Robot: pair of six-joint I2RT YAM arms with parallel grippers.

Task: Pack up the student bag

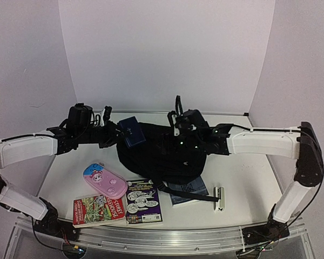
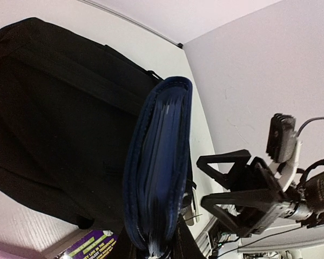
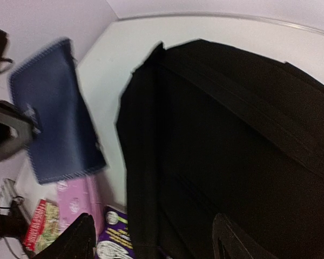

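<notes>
A small navy notebook (image 1: 132,131) is held up at the left part of the black bag (image 1: 162,156), with my left gripper (image 1: 117,133) shut on one edge. In the left wrist view the notebook (image 2: 157,156) stands edge-on, its pages showing between the covers. My right gripper points down over the bag (image 3: 205,135), fingers wide apart and nothing between them. Dark fabric fills most of that view, and the bag's opening cannot be clearly made out.
A pink pencil case (image 1: 105,181), a red storybook (image 1: 99,209), a purple book (image 1: 143,201) and a dark blue book (image 1: 188,190) lie in front of the bag. A white stapler-like item (image 1: 220,198) sits at the right. The table's right side is otherwise clear.
</notes>
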